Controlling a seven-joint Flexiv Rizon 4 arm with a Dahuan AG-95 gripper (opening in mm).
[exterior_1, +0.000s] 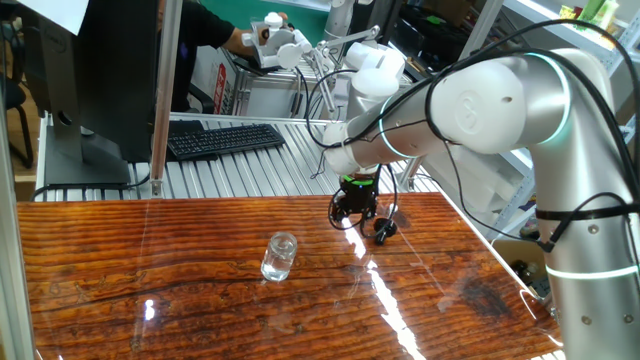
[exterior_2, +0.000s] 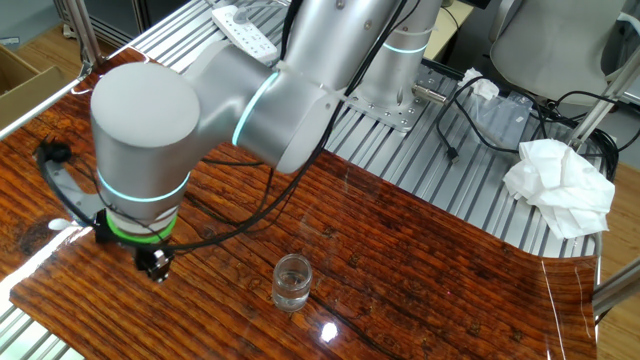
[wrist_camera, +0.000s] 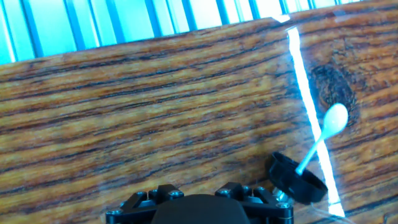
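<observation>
My gripper enters at the wrist view's bottom edge. Its black linkages spread to both sides, but the fingertips are hidden, so its opening cannot be judged. Just right of it is a small tilted black cup (wrist_camera: 293, 179) with a white spoon (wrist_camera: 334, 121) sticking out toward a dark knot. Whether the cup touches the gripper is unclear. In exterior view 1 the gripper (exterior_1: 355, 210) hangs low near the table's back edge. A clear glass (exterior_1: 279, 257) with some clear liquid stands upright to its left, apart from it; the glass (exterior_2: 292, 283) shows in exterior view 2 too.
The glossy wooden table (exterior_1: 130, 270) is mostly clear around the glass. Behind its edge are metal slats with a keyboard (exterior_1: 225, 141) and a monitor (exterior_1: 105, 90). Crumpled white paper (exterior_2: 560, 187) lies on the slats in exterior view 2. Cables loop along the arm.
</observation>
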